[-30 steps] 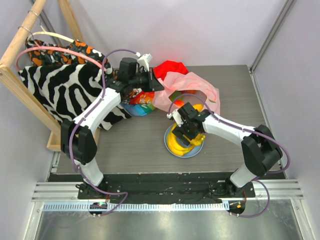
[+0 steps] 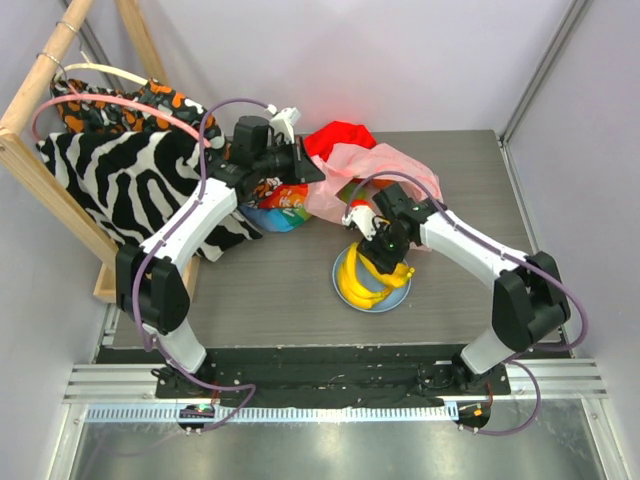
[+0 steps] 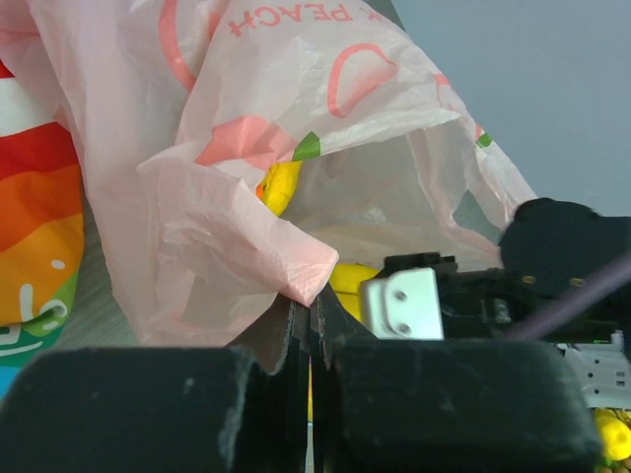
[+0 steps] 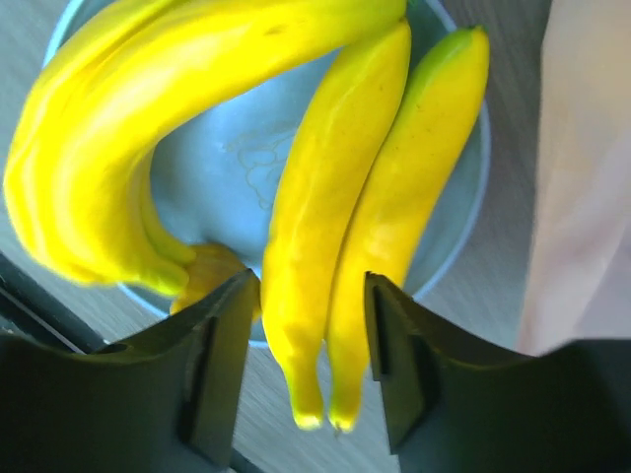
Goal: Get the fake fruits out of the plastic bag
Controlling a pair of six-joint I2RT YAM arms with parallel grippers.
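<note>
A pink plastic bag (image 2: 350, 165) lies at the back; in the left wrist view it (image 3: 246, 227) hangs open, showing yellow fruit (image 3: 281, 185) inside. My left gripper (image 2: 308, 172) is shut at the bag's edge, whose tip sits at its fingertips. A blue bowl (image 2: 340, 290) (image 4: 227, 158) holds several yellow bananas (image 2: 356, 298) (image 4: 315, 217). Over it, my right gripper (image 2: 385, 255) stands open, with two bananas below and between its fingers in its wrist view, not visibly gripped.
Patterned bags (image 2: 120, 180) hang on a wooden rack (image 2: 55, 200) at the left, with red and multicoloured bags (image 2: 280, 215) beside the pink one. The table's front left and right side are clear.
My right arm has moved slightly up and to the right in the top view, above the bowl. The left arm has barely moved.
</note>
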